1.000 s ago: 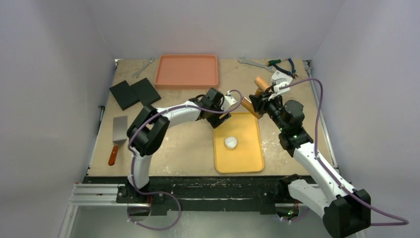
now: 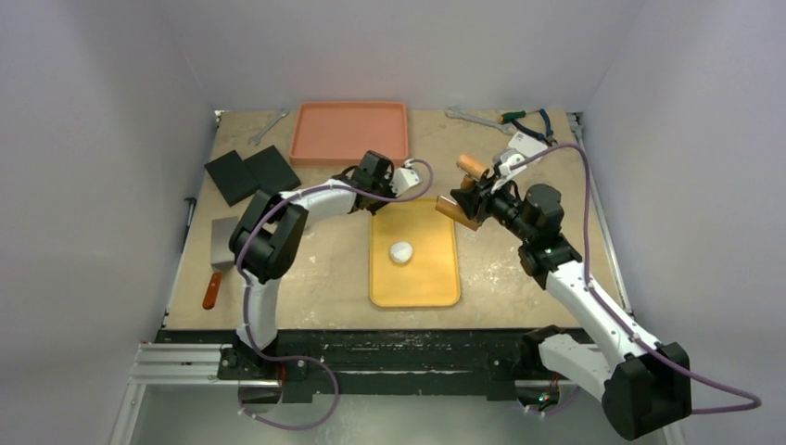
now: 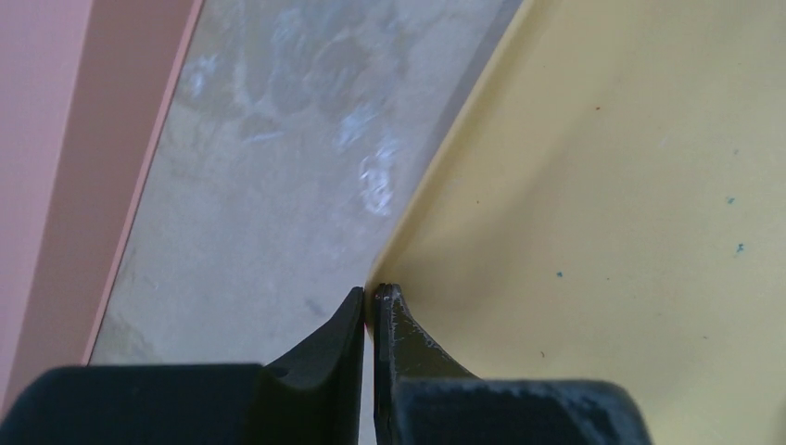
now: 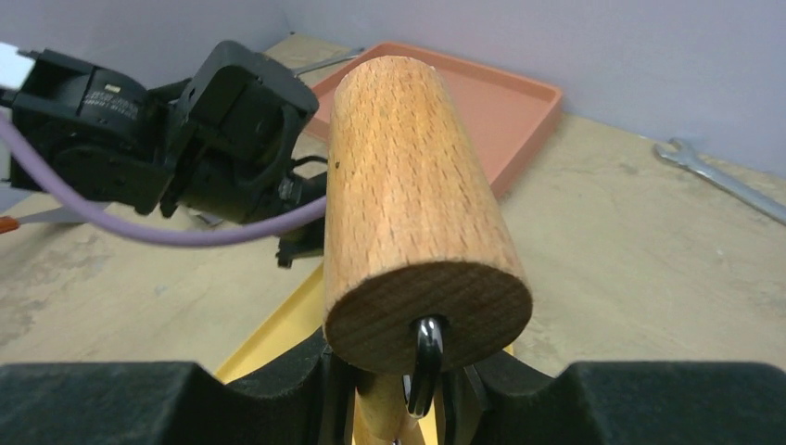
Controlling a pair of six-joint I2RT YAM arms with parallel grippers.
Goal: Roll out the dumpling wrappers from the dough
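A white dough piece [image 2: 400, 252] lies in the yellow tray [image 2: 413, 287]. My left gripper [image 2: 375, 204] is at that tray's back-left corner; in the left wrist view its fingers are shut on the tray's thin rim [image 3: 436, 171]. My right gripper [image 2: 479, 193] holds a wooden rolling pin [image 4: 417, 176] with a metal axle above the right of the tray, its fingers shut round the handle. In the right wrist view the pin's roller hides part of the yellow tray and left arm.
A pink tray [image 2: 348, 125] stands at the back. Dark plates [image 2: 232, 176], a scraper [image 2: 223, 243], wrenches [image 2: 473, 116] and pliers [image 2: 542, 125] lie around the sides and back. The front-left table is fairly clear.
The yellow tray, with the dough in it, has moved left and slightly back along with my left gripper. My right gripper with the rolling pin has shifted slightly left.
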